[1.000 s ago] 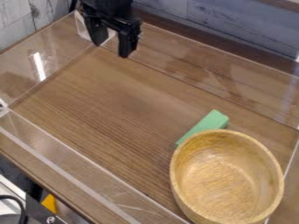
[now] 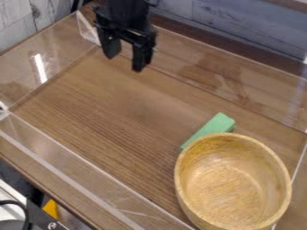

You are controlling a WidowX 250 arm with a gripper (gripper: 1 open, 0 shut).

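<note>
My gripper (image 2: 125,50) is at the top of the view, above the back left of the wooden surface, its two dark fingers apart and open, with nothing seen between them. A green block (image 2: 210,129) lies on the right part of the surface, just behind a large round yellow bowl (image 2: 234,189), which is empty.
The wooden surface (image 2: 108,130) is clear through the middle and left. Low walls bound it at the back and left. Something pale and clear stands at the back left, partly behind the gripper. Cables and a small yellow piece show at the lower left.
My gripper has shifted slightly to the right from where it was above the back left. The bowl and green block have not moved.
</note>
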